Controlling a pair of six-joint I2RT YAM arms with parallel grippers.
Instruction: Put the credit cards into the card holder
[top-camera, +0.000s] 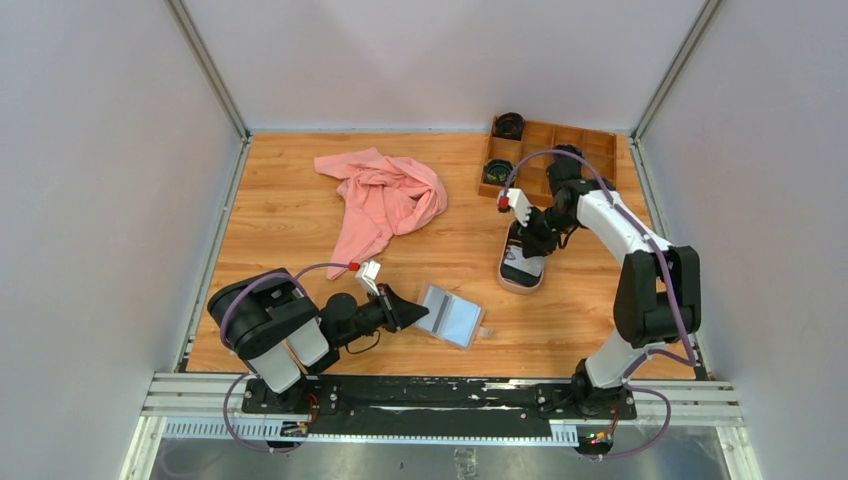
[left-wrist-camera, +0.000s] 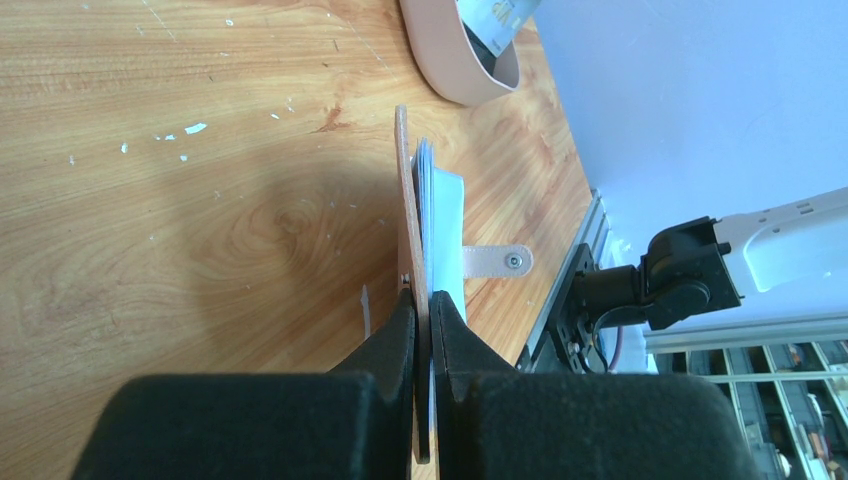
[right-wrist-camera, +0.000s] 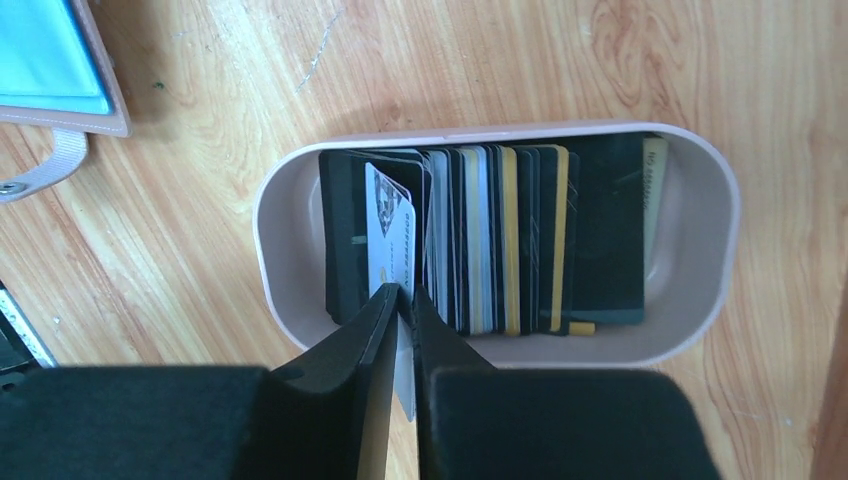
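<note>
A pink oval box (top-camera: 520, 284) holds a row of cards (right-wrist-camera: 510, 240). My right gripper is over it, fingertips close together on a pale card (right-wrist-camera: 390, 225) that stands out above the others. The card holder (top-camera: 453, 318), open with blue sleeves and a strap, is held up at a tilt by my left gripper. My left gripper is shut at the holder's edge; the holder's cover (left-wrist-camera: 408, 200) runs upright between its fingertips.
A pink cloth (top-camera: 385, 200) lies at the back left. A wooden compartment tray (top-camera: 545, 135) with black coiled items stands at the back right, behind the box. Bare table lies between the cloth and the box.
</note>
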